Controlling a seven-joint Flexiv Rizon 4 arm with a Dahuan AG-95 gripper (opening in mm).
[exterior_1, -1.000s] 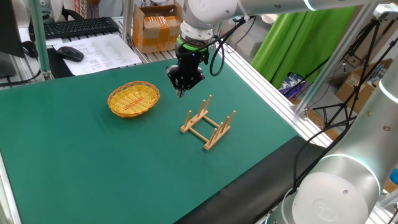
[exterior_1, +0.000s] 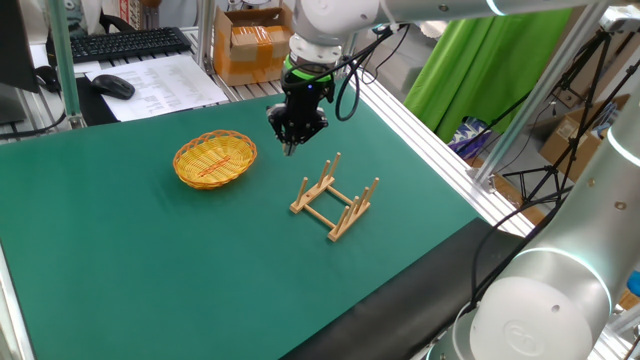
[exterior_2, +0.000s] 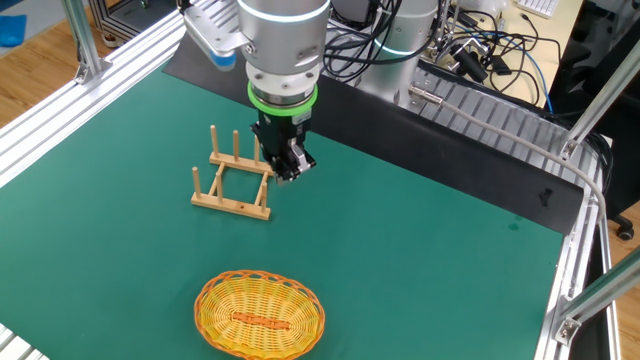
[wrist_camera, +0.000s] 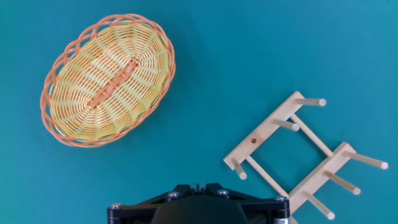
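Note:
My gripper (exterior_1: 289, 150) hangs in the air over the far part of the green table, pointing down. In the wrist view the black fingertips meet at the bottom middle, so the gripper looks shut, with nothing visible between them. A yellow wicker basket with an orange braided rim (wrist_camera: 111, 81) lies at the upper left there; it looks empty. To the lower right stands a wooden rack with upright pegs (wrist_camera: 268, 129), also empty, its near corner partly hidden by the gripper. From the second exterior view, the gripper (exterior_2: 290, 177) appears beside the rack (exterior_2: 231, 206), above the table.
Open green table (exterior_1: 140, 265) surrounds the basket and rack. A black strip (exterior_2: 420, 165) runs along the robot's base side. Metal frame rails (exterior_2: 75, 105) edge the table. Beyond it are a keyboard (exterior_1: 128, 43), papers and a cardboard box (exterior_1: 252, 45).
The gripper has barely moved, at most a very slight shift left. Basket and rack stay where they were.

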